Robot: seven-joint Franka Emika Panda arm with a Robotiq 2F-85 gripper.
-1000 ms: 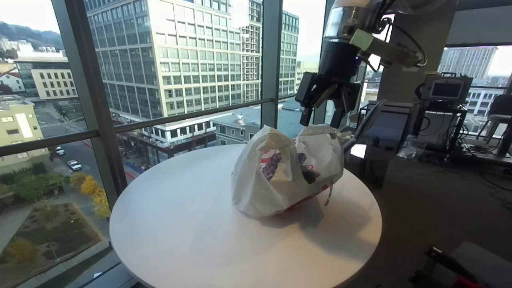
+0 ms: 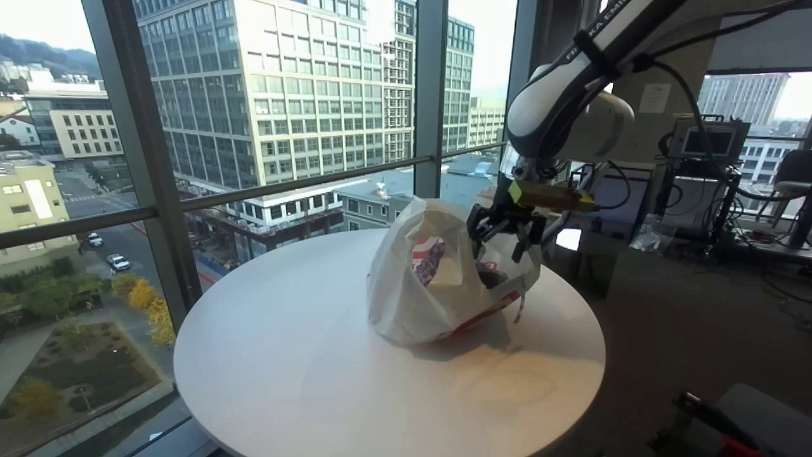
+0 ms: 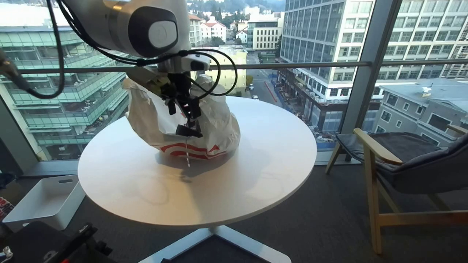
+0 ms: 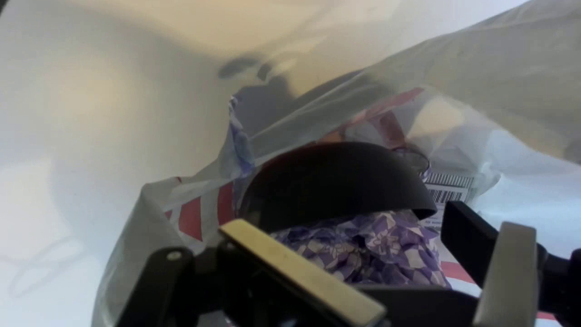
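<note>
A white plastic bag (image 2: 411, 304) with red stripes stands on the round white table (image 2: 266, 365). Through its opening, the wrist view shows a dark curved object (image 4: 337, 182) and purple-and-white patterned fabric (image 4: 354, 248). A label with a barcode (image 4: 446, 190) is partly visible beside them. My gripper (image 2: 498, 251) is at the bag's mouth, tilted, its fingers apart. In the wrist view the fabric shows between the gripper's (image 4: 414, 267) spread fingers, and the dark object lies just beyond them. Nothing is gripped. How deep the fingertips reach into the bag is hard to tell.
The table's left side and front are bare. A white bin (image 3: 46, 204) sits on the floor beside the table, and an armchair (image 3: 399, 166) stands on the other side. Tall windows border the table.
From above the bag, my gripper has come down to its opening and tilted. The bag keeps its place on the table.
</note>
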